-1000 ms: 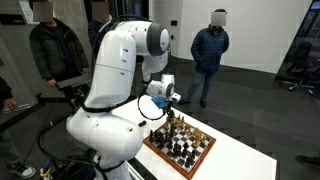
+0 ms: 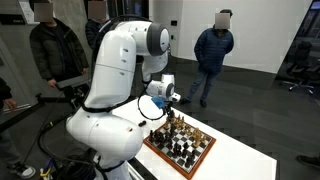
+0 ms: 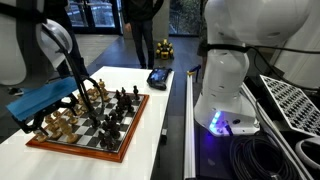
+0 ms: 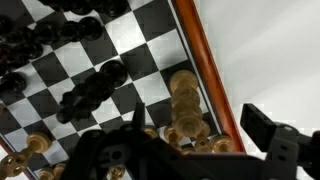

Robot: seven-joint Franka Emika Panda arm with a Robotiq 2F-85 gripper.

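Observation:
In the wrist view my gripper is open, its two dark fingers apart at the lower edge. A light wooden chess piece [image 4: 184,100] shows in the gap between them, near the board's wooden border; whether a finger touches it, I cannot tell. The chessboard [image 2: 207,152] lies on the white table, with dark pieces [image 3: 112,128] on one side and light pieces [image 3: 62,130] on the other. A tall dark piece [image 4: 93,91] stands apart from the others in the wrist view. In exterior view 1 the gripper [image 2: 168,112] is low over the board's far left end.
Bare white table [image 2: 240,155] lies right of the board. A black device [image 3: 159,77] sits near the table's far edge in exterior view 2. People stand behind the table, one in a dark blue jacket [image 2: 212,48].

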